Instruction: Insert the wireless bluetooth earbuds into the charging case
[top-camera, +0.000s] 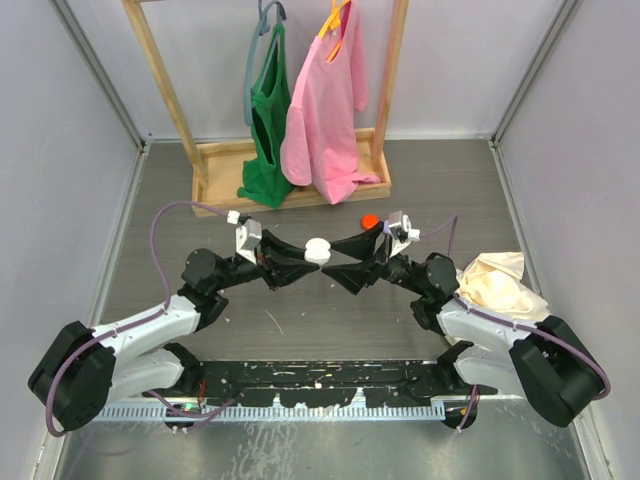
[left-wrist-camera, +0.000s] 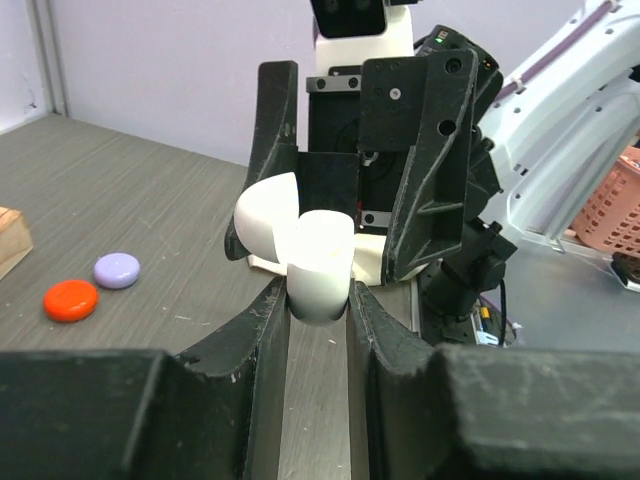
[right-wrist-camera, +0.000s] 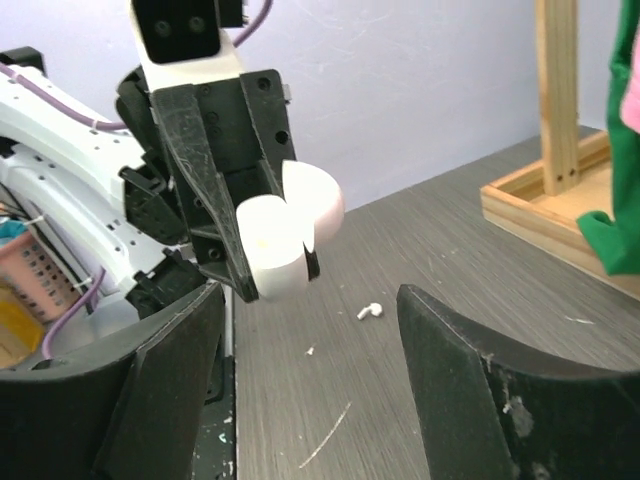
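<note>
The white charging case is held at the middle by my left gripper, shut on it; in the left wrist view its lid stands up beside the body. My right gripper faces it, fingers apart on either side, close to the case; in the right wrist view the case sits above and between the near fingers. A small white piece lies on the table, too small to identify surely.
An orange disc and a purple disc lie behind. A wooden rack with green and pink garments stands at the back, a cream cloth at the right.
</note>
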